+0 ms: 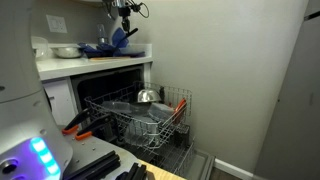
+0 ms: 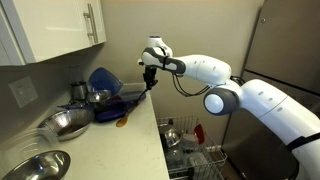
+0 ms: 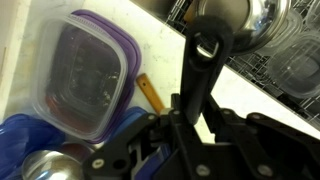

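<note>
A dark, long utensil (image 3: 205, 62) is pinched in my gripper, its broad end toward the camera in the wrist view. My gripper (image 2: 150, 82) is over the far end of the counter in exterior view 2, with the dark utensil (image 2: 140, 98) slanting down from it. In exterior view 1 my gripper (image 1: 127, 27) is high above the counter. Which kind of utensil it is, I cannot tell.
Blue dishes (image 2: 103, 80), a clear plastic container (image 3: 83, 80) and a wooden-handled tool (image 3: 150, 93) crowd the counter around the gripper. Metal bowls (image 2: 68, 122) line the wall side. Below the counter edge, the dishwasher rack (image 1: 150, 128) is pulled out, holding a metal bowl (image 1: 148, 96).
</note>
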